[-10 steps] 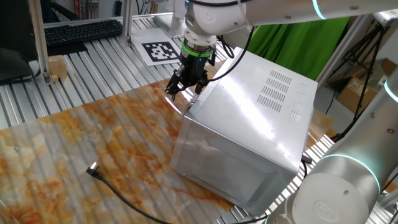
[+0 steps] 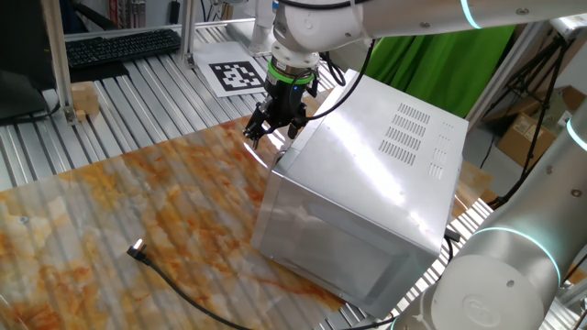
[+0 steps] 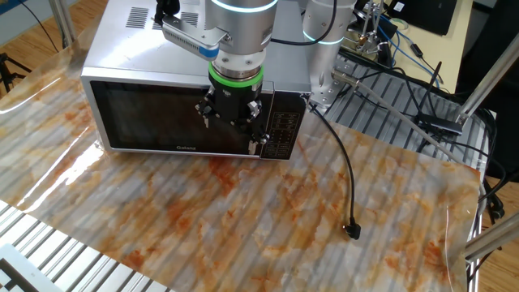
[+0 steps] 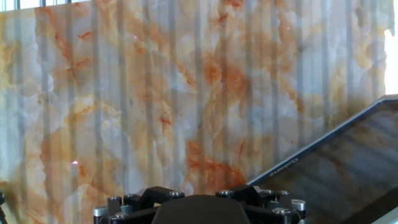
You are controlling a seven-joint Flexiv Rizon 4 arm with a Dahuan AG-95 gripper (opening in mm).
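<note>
A silver microwave [image 2: 367, 137] stands on the marble-patterned sheet. Its dark door [image 3: 174, 118] is closed, with the control panel [image 3: 284, 130] at the right end. My gripper [image 3: 229, 136] hangs in front of the microwave near that panel, its fingers spread open and nothing visible between them. From the side, the gripper [image 2: 273, 137] is close to the front upper edge; whether it touches cannot be told. A black power plug [image 3: 352, 231] lies on the sheet beside the microwave, away from the gripper. In the wrist view the door [image 4: 329, 168] slants across the lower right.
The marble sheet [image 2: 110, 220] in front of and beside the microwave is mostly bare. The plug's cable [image 2: 183, 295] runs back toward the arm's base. A printed marker sheet [image 2: 234, 77] and a keyboard [image 2: 124, 48] lie on the slatted table beyond.
</note>
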